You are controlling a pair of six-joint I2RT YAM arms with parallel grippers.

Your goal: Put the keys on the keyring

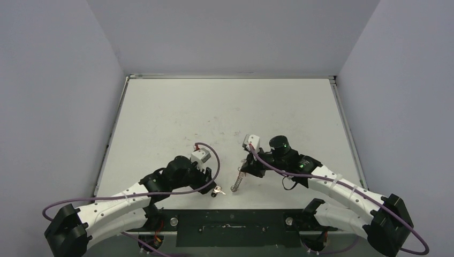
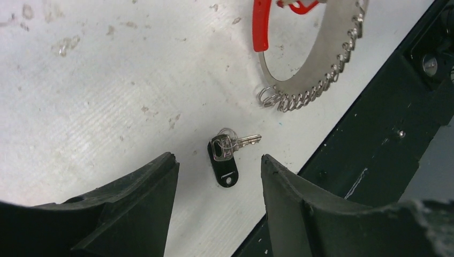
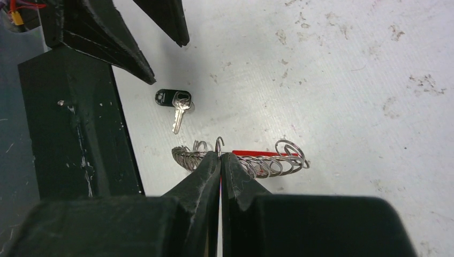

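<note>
A silver key [image 2: 249,140] on a small wire ring lies over a black fob [image 2: 227,174] on the white table. Above them is my left gripper, its fingers spread wide and nothing gripped. The keyring is a curved metal band lined with many small wire rings [image 2: 308,96], with a red strip [image 2: 260,25] along one side. In the right wrist view, my right gripper is shut at its thin edge, and a small wire loop [image 3: 219,142] sticks up at the fingertips. The keyring hangs raised, to the right of the key in the top view.
The dark front edge [image 1: 230,227] of the workspace lies close to the key and fob. Behind both arms the white table [image 1: 230,107] is empty. Grey walls [image 1: 53,80] enclose the sides and back.
</note>
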